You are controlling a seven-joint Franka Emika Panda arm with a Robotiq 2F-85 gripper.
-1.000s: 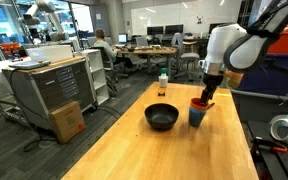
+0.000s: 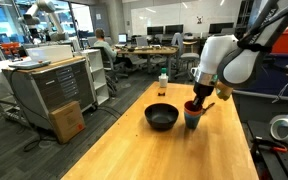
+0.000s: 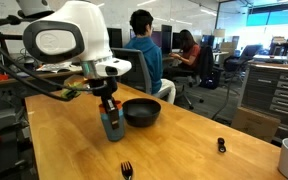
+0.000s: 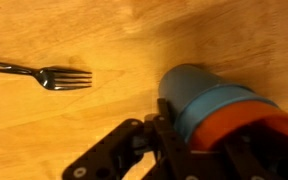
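A stack of cups, blue-grey outside with an orange one nested at its top, stands on the wooden table; the blue cup (image 3: 113, 126) and the orange cup (image 4: 234, 120) show beneath my gripper. In the wrist view the dark fingers lie over the near rim of the stack, and how far they are apart is hard to make out. From the first exterior view, the blue cup (image 2: 192, 118) sits right under the white gripper body. Whether the fingers touch the cups cannot be told.
Beside the cups is a black bowl (image 2: 162, 117). A fork (image 4: 54, 77) lies on the table near the stack; the fork (image 3: 127, 171) is also at the front in the second exterior view. A white bottle (image 2: 163, 80) stands farther back. Much of the table (image 2: 149, 155) is clear.
The gripper has tilted and come down a little over the cups. The cup stack appears shifted slightly left and toward the near side. The bowl has stayed put.
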